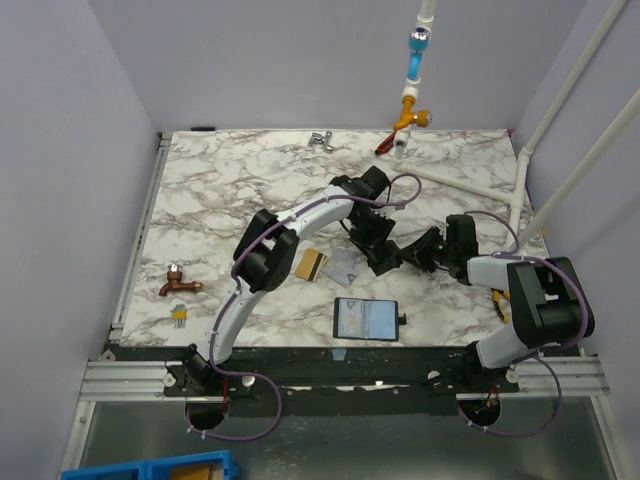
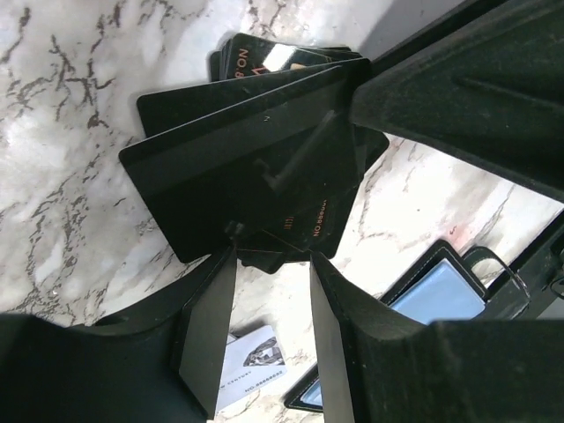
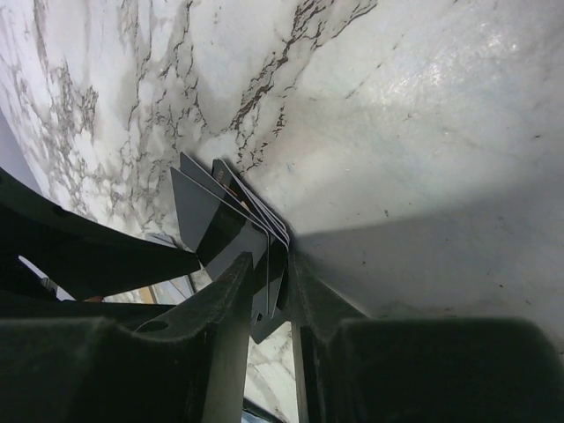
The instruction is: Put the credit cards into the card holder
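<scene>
Black credit cards (image 1: 382, 263) (image 2: 220, 176) (image 3: 211, 211) lie overlapping in a loose pile on the marble. My left gripper (image 1: 374, 242) is over the pile, its fingers a little apart. My right gripper (image 1: 417, 255) is at the pile's right edge, its fingertips close by the cards; whether they touch is unclear. The card holder (image 1: 366, 319) (image 2: 441, 282) lies flat in front, with clear pockets. Silver cards (image 1: 340, 266) (image 2: 251, 366) and gold cards (image 1: 310, 264) lie left of the black pile.
A brass faucet (image 1: 178, 282) and a small yellow item (image 1: 179, 315) lie at the left. Metal fittings (image 1: 322, 140) are at the back. White pipes (image 1: 460, 185) run along the back right. The left part of the table is mostly clear.
</scene>
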